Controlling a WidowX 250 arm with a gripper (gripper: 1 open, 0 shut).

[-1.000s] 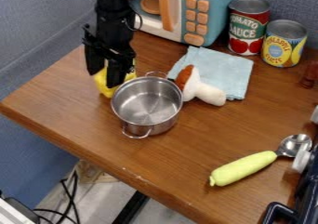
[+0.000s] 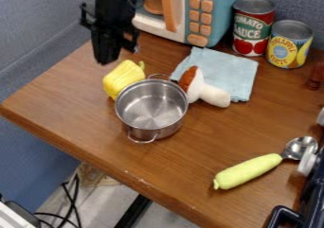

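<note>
My black gripper [image 2: 106, 44] hangs high at the back left, above and apart from a yellow object [image 2: 123, 78] that sits on the wooden table beside a steel pot [image 2: 151, 114]. Whether its fingers are open or shut is hard to tell. Right of the pot lie a white and orange-brown object [image 2: 207, 92] and a pale blue cloth [image 2: 225, 69].
A toy microwave [image 2: 190, 12], a red can [image 2: 252, 28] and a yellow can [image 2: 289, 44] stand at the back. A ladle with a yellow handle [image 2: 247, 170] and a dark appliance [image 2: 297, 209] are at the right. The table's left part [image 2: 63, 109] is clear.
My gripper has risen from down around the yellow object to well above it. The yellow object stays on the table.
</note>
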